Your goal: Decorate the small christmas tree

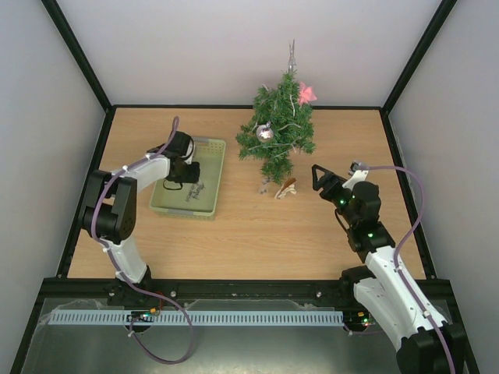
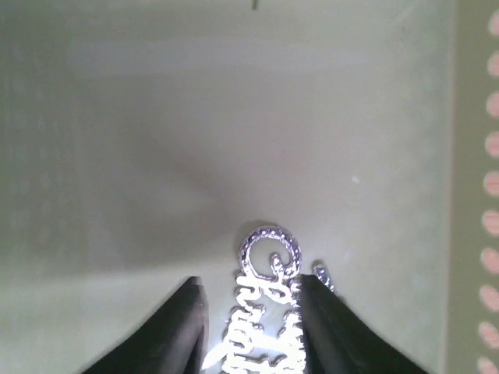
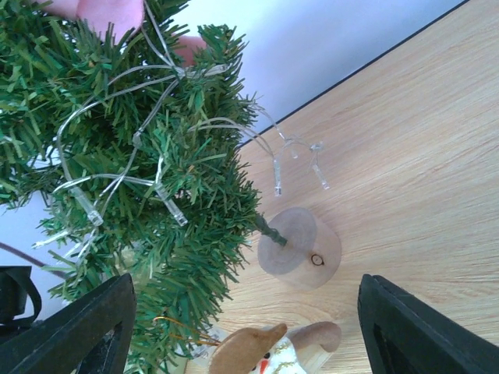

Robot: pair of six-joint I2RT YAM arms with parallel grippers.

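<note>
In the left wrist view a silver glitter ornament (image 2: 270,234) with a ring at its top lies in the green tray (image 1: 221,160). My left gripper reaches down over it with fingers apart, the ornament's lower part showing between them; no firm hold shows. The Christmas tree (image 1: 273,152) stands at the back, bearing a silver ball (image 1: 265,133), a pink bow (image 1: 306,94) and a silver topper (image 1: 291,58). My right gripper is open and empty, to the right of the tree. Near it, low on the tree, is a brown-and-white figure ornament (image 3: 242,351).
A clear light string (image 3: 117,178) winds through the branches. The tree's round base (image 3: 300,248) rests on the wooden table (image 1: 257,241), whose front middle is free. Raised tray walls surround the left gripper.
</note>
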